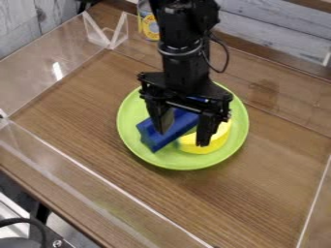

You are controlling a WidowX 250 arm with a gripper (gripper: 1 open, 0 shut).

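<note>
The black arm comes down from the top centre to my gripper (184, 116), which is open low over a green plate (143, 152). Its fingers straddle a blue block (165, 134) lying tilted on the plate. A yellow rounded object (200, 143) sits to the right of the block, partly hidden by the right finger. Whether the fingers touch either thing is unclear.
The plate rests on a wooden table (77, 194). A yellow and blue item (150, 21) stands at the back, behind the arm. Clear plastic sides edge the table at left. Bare wood lies to right and front.
</note>
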